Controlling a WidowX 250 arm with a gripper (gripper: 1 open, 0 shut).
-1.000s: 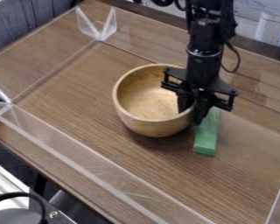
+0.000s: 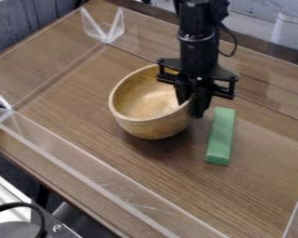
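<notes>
A tan round bowl (image 2: 142,104) is at the middle of the wooden table, slightly tilted. My black gripper (image 2: 194,93) is shut on its right rim, with the fingertips partly hidden by the arm and bowl. A green bar (image 2: 220,138) lies on the table just right of the bowl.
The bare table (image 2: 77,158) has free room to the left and front of the bowl. A pale wall runs along the back right. A dark cable and a white object are at the lower left corner.
My gripper and the bowl in it have moved left and a little up in the view, uncovering more of the green bar, which stays in place.
</notes>
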